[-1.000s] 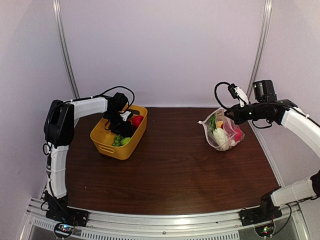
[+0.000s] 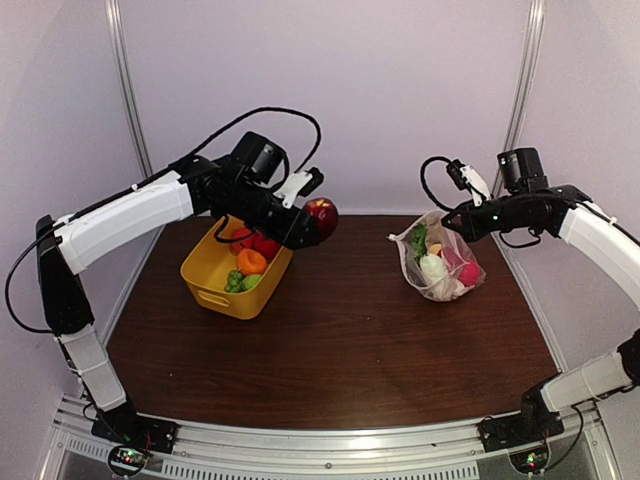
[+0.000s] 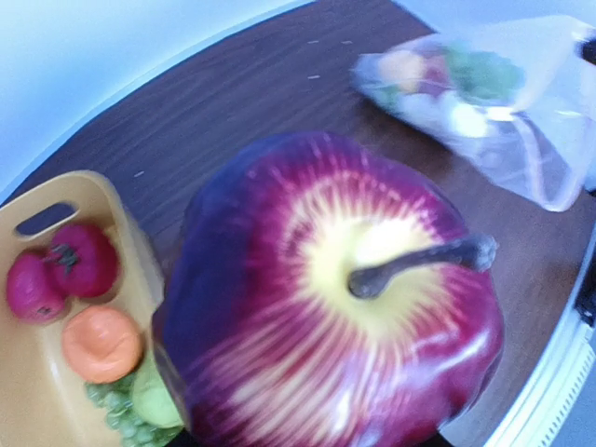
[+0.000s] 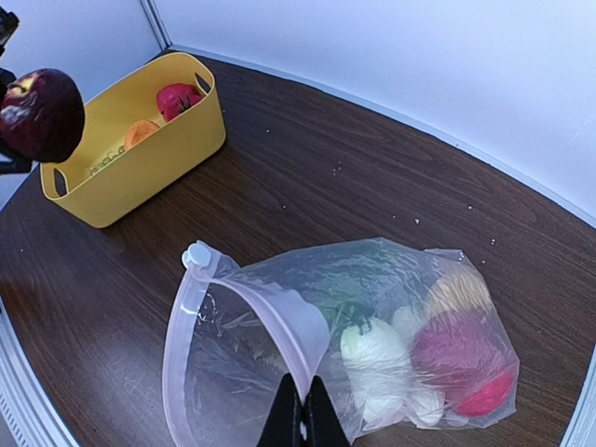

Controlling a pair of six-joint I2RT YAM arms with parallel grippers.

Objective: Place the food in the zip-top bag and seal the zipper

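Observation:
A dark red apple (image 2: pixel 321 219) is held in the air by my left gripper (image 2: pixel 306 232), to the right of the yellow bin (image 2: pixel 221 299). Seen from the left wrist, the apple (image 3: pixel 335 298) fills the middle and hides nearly all of the fingers. My right gripper is shut on the thin upper edge of the clear zip bag (image 4: pixel 270 317). The bag's mouth gapes toward the bin. White, pink and green food (image 4: pixel 377 358) lies inside the bag, blurred by the plastic.
In the bin remain red tomatoes (image 3: pixel 84 261), an orange piece (image 3: pixel 102 344), green grapes (image 3: pixel 121 410) and a light green fruit (image 3: pixel 154 396). Bare dark table (image 2: pixel 345 330) lies between bin and bag.
My left gripper has come up out of the bin and swung right with the apple. The right gripper and the bag's top have shifted slightly left.

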